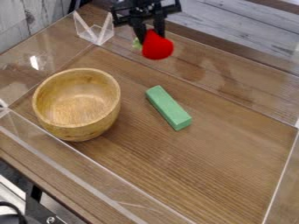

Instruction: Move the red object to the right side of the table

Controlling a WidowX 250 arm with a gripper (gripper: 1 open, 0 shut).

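Near the top centre, the red object [156,46] hangs from my gripper [149,33], which is shut on it. It looks round and red, with a small pale green part [136,43] at its left side. The fingers partly cover its upper side. It appears raised off the wooden table [216,153], though the exact height is hard to tell.
A round wooden bowl [77,105] stands at the left. A green block [169,107] lies near the middle. Clear plastic [93,28] sits at the upper left. The table's right side is bare.
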